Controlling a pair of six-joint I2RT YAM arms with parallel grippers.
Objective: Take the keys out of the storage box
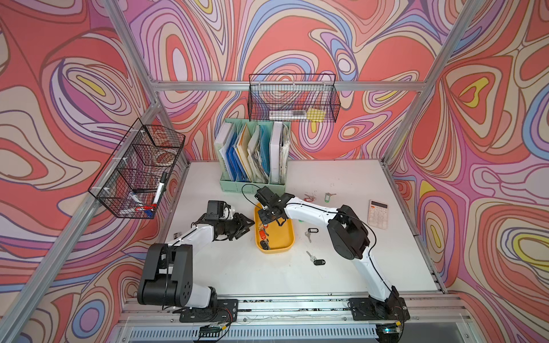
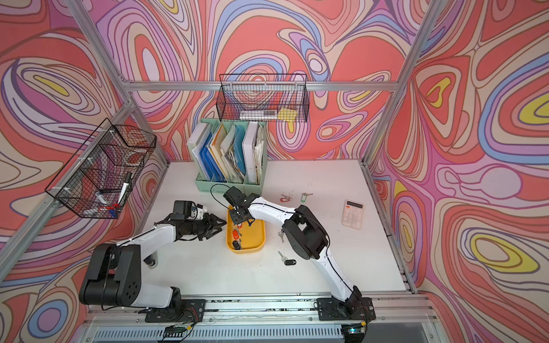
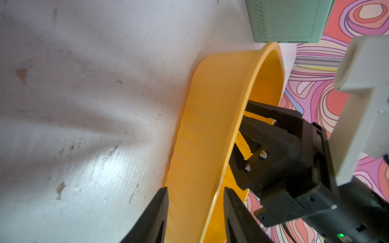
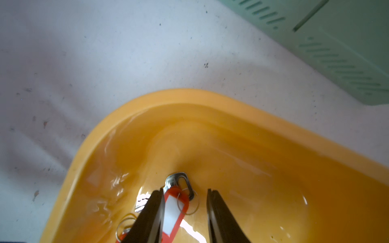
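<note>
The yellow storage box point(image 1: 278, 249) stands mid-table with several keys inside along its left side. A red-tagged key point(image 1: 262, 235) and a black-tagged key point(image 1: 263, 244) show there. My right gripper is open at the box's far end. A red tag with a white label point(image 4: 172, 214) and a metal ring appears between its fingers, which do not visibly clamp it. Beside the box's left wall is my left gripper; the wall and rim point(image 3: 231, 141) are held between its closed fingers.
Keys with black tags point(image 1: 319, 262), a red-tagged key point(image 1: 309, 198) and a green-tagged key point(image 1: 327, 197) lie to the right. A green file rack point(image 1: 251, 187) stands close behind the box. Near the right edge rests a calculator point(image 1: 378, 215). The front of the table is clear.
</note>
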